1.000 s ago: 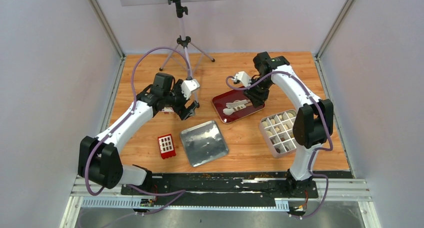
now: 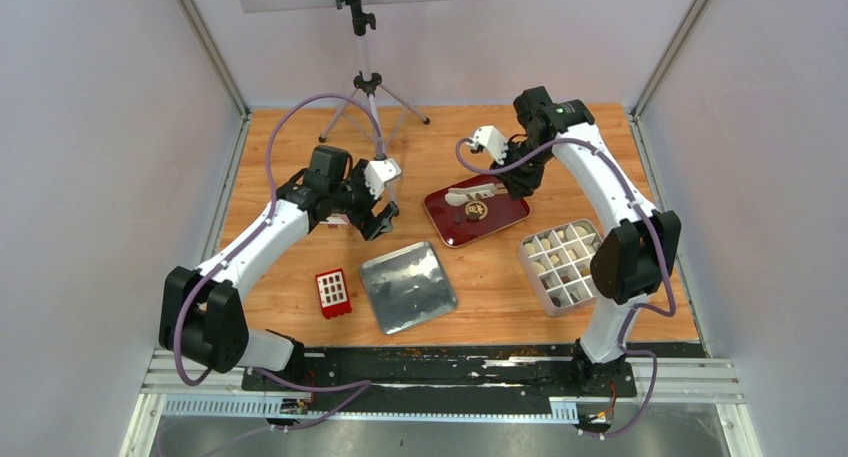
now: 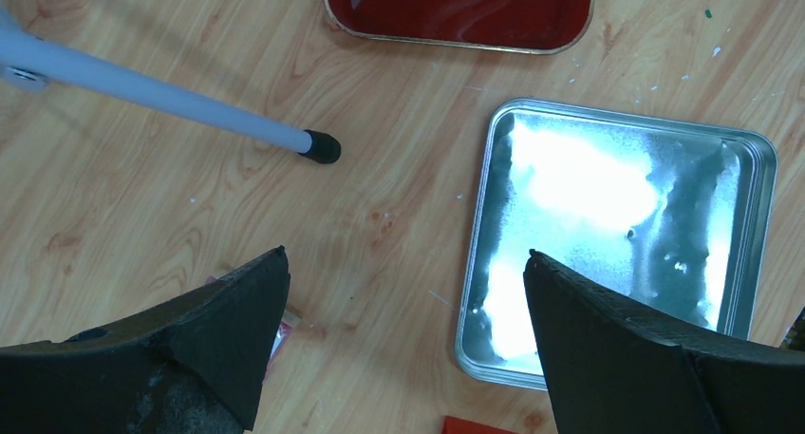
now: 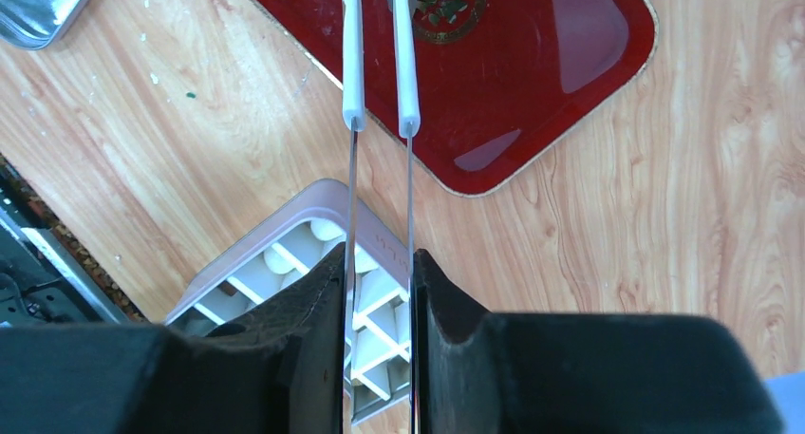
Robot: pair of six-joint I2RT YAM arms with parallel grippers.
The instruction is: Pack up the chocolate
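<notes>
My right gripper is shut on white-tipped tongs (image 4: 406,83), held over the dark red tray (image 4: 494,102), which has a round gold pattern. Whether the tong tips hold anything is not clear. A compartment box (image 2: 560,307) of pale round pieces, probably the chocolates, sits at the right, below the tray in the top view. My left gripper hangs open above the table, left of the silver tray (image 2: 408,285), with nothing between its fingers. A small red box (image 2: 333,294) with a white grid lies at the lower left.
A tripod (image 3: 190,102) stands at the back, one leg reaching onto the table near my left gripper. A small packet (image 3: 277,339) lies under that gripper. Bare table separates the trays and boxes.
My right arm has risen and shifted toward the back of the table with the tongs, uncovering more of the red tray's pattern. The left arm is nearly unchanged.
</notes>
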